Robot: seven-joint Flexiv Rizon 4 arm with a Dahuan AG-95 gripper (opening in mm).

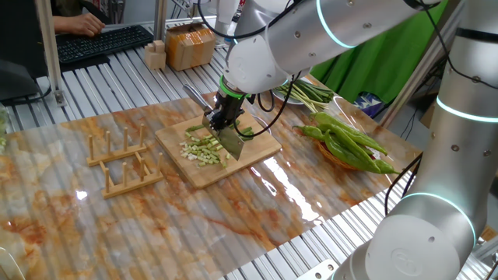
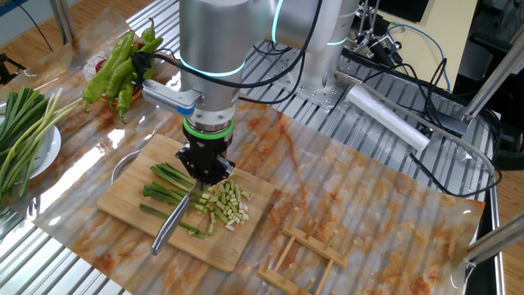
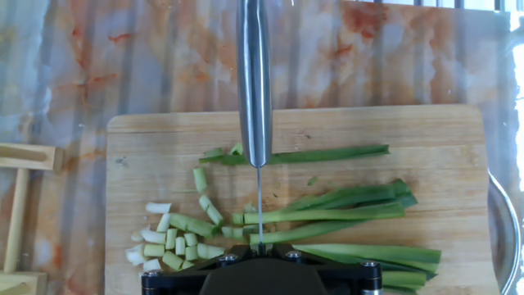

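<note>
My gripper is shut on a knife with a broad blade and a silver metal handle. The blade stands on edge over the wooden cutting board. In the wrist view the knife is edge-on, between cut pieces and longer green stalks. Short pale-green and white pieces lie in a loose pile on the left there; several uncut lengths are on the right. One thin stalk lies apart. Whether the edge touches the board or a stalk, I cannot tell.
A wooden peg rack stands left of the board. Green peppers in a basket and a plate of long green stalks sit on the board's other side. The marbled table front is clear.
</note>
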